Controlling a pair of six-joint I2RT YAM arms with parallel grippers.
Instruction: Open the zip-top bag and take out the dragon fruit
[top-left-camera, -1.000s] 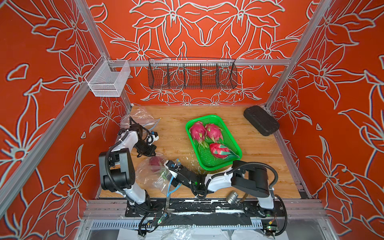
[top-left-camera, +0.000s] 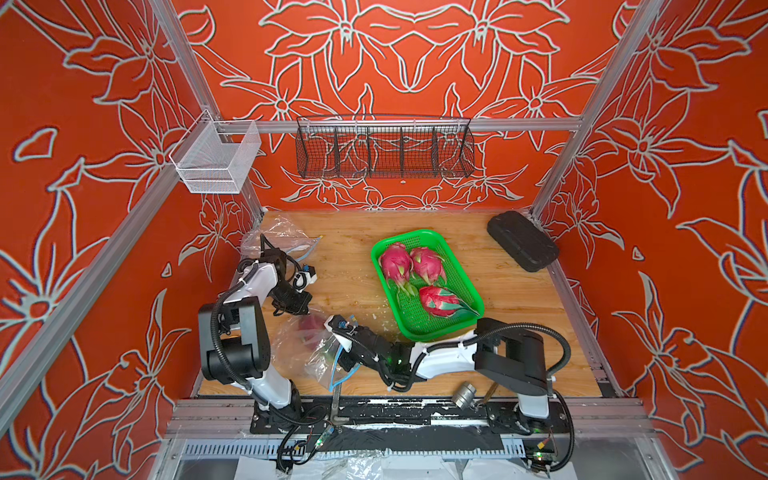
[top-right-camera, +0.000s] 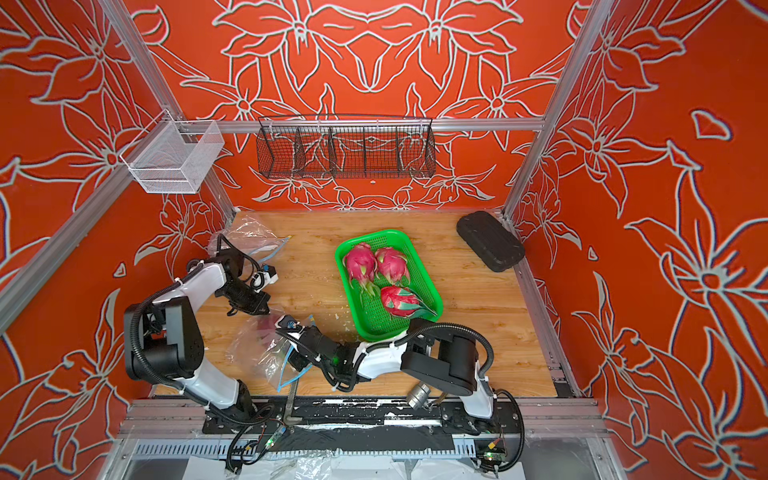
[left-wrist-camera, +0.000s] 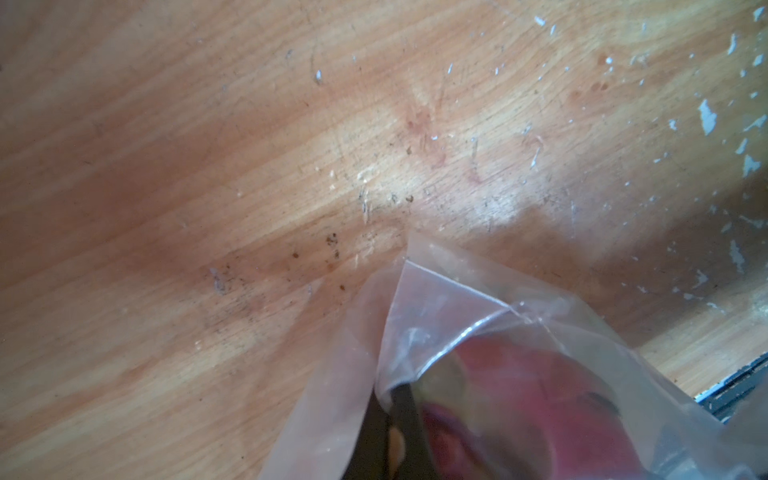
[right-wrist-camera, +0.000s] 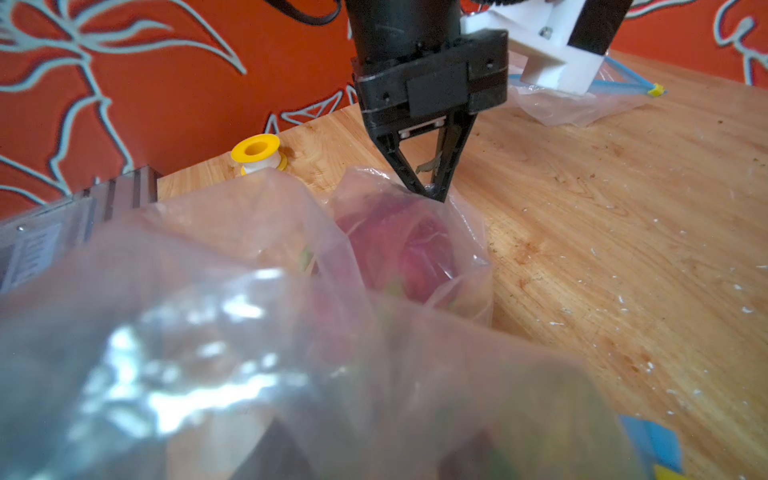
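A clear zip top bag (top-left-camera: 294, 361) lies at the front left, with a pink dragon fruit (top-left-camera: 310, 326) showing through its film. Its blue zip edge (top-left-camera: 342, 374) faces the right arm. At the bag's far end, my left gripper is shut with a fold of film pinched at its fingertips, close beside the fruit. My right gripper is at the mouth end; cloudy film covers its view, and its dark fingers (right-wrist-camera: 276, 454) show dimly, spread apart. The fruit (right-wrist-camera: 408, 252) sits ahead of them, apparently not between them.
A green basket (top-left-camera: 385, 308) holds several dragon fruits right of the bag. Another clear bag (top-left-camera: 281, 232) lies behind the left arm. A black case (top-left-camera: 522, 240) rests at the back right. A yellow-rimmed roll (right-wrist-camera: 256, 149) stands beyond the bag.
My right gripper has shifted slightly left and the blue zip edge around it has changed shape, with film now covering more of the fruit. The left arm has stayed still.
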